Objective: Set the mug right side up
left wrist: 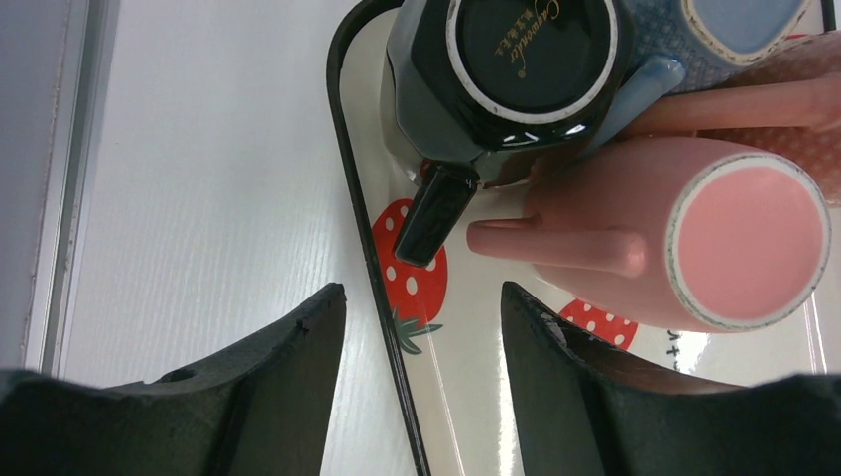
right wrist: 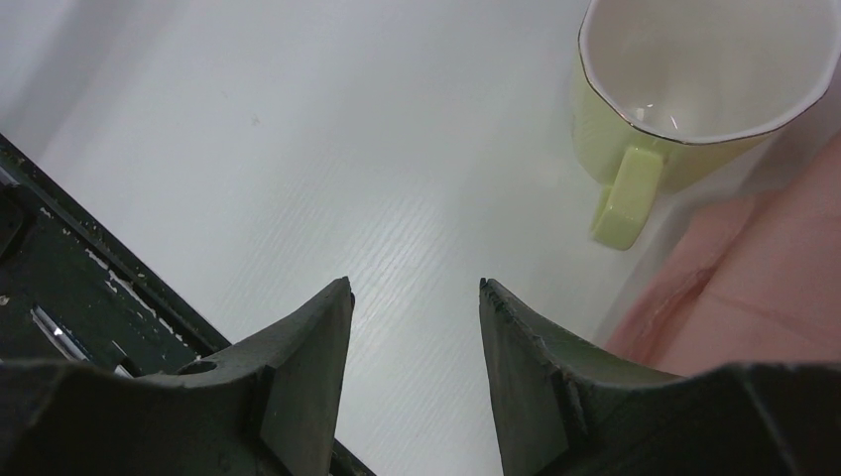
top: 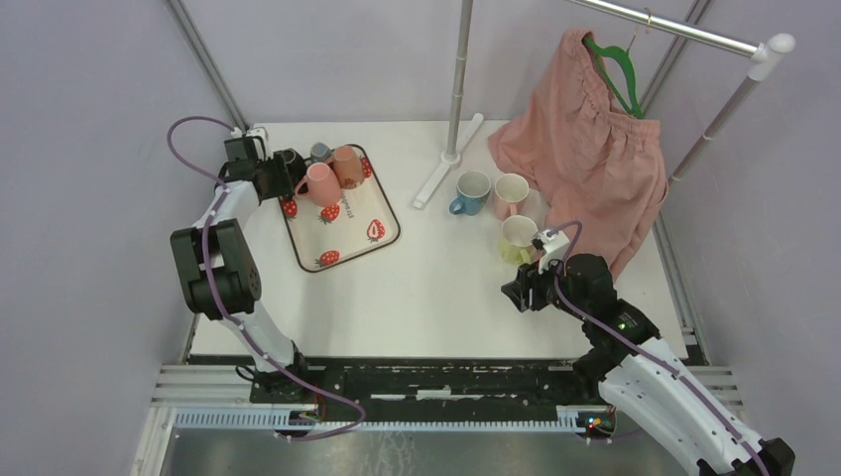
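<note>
Mugs lie in the strawberry tray (top: 347,248) at the back left: a black mug (left wrist: 516,59) showing its base, a blue mug (left wrist: 735,25), a pink mug (left wrist: 615,228) on its side with handle toward the left, and a speckled orange mug (top: 349,169). My left gripper is over the tray's left edge, fingers apart and empty, just short of the black and pink mugs' handles. My right gripper stands open over the table, near a green mug (right wrist: 694,69) that stands upright.
Upright blue (top: 474,188) and pink (top: 511,186) mugs stand right of centre. A rail stand (top: 458,89) and a pink garment (top: 595,159) on a hanger occupy the back right. The front middle of the table is clear.
</note>
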